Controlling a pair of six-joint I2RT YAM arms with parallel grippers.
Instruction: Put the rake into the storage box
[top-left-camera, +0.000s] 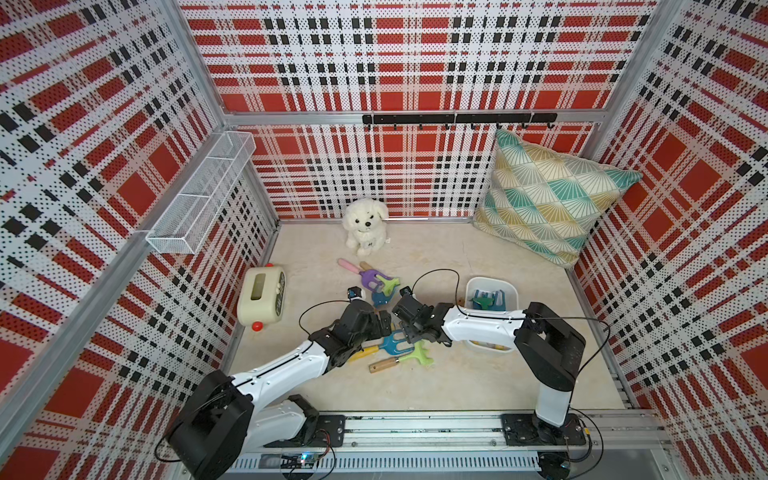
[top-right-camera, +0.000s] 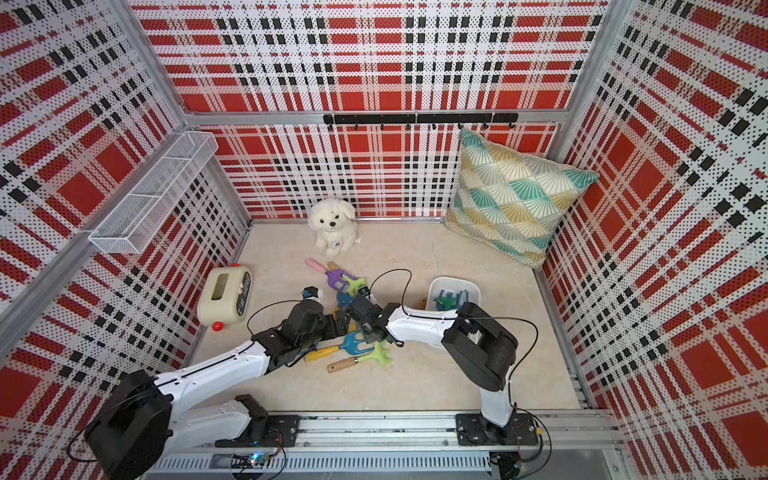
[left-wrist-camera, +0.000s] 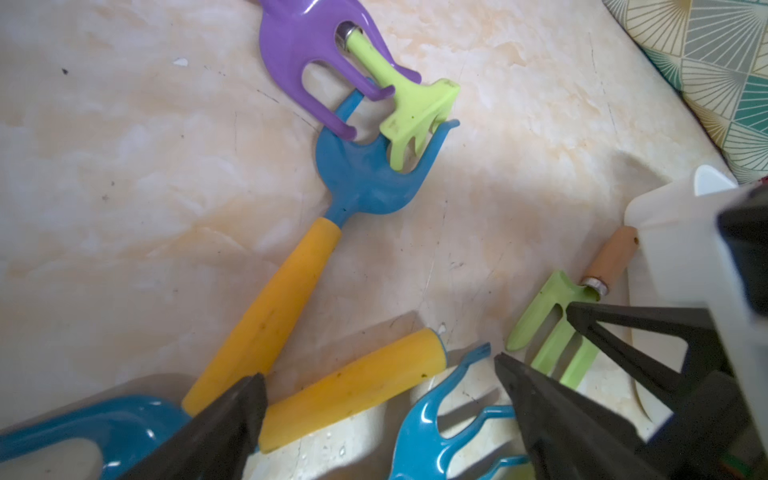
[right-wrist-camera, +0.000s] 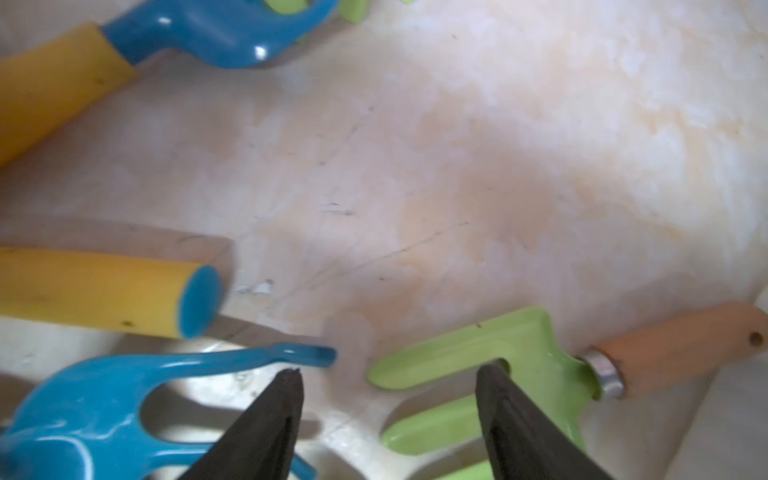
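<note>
Several toy garden rakes lie on the table: a blue rake with a yellow handle (left-wrist-camera: 364, 180), a purple rake (left-wrist-camera: 300, 40), a lower blue rake (left-wrist-camera: 432, 436), and a light green rake (right-wrist-camera: 512, 368) with a wooden handle. The white storage box (top-left-camera: 512, 293) stands on the right, partly covered by the right arm. Over the cluster, my left gripper is open; a yellow handle shows below and between its fingers. Close to its right, my right gripper stands part open above the green and blue tines, with nothing held between its fingers.
Blue and green tools (top-left-camera: 488, 301) lie inside the box. A white plush dog (top-left-camera: 365, 226) sits at the back, a cream toaster-like toy (top-left-camera: 261, 295) at the left, and a patterned cushion (top-left-camera: 556, 196) at the back right. The two arms nearly meet mid-table.
</note>
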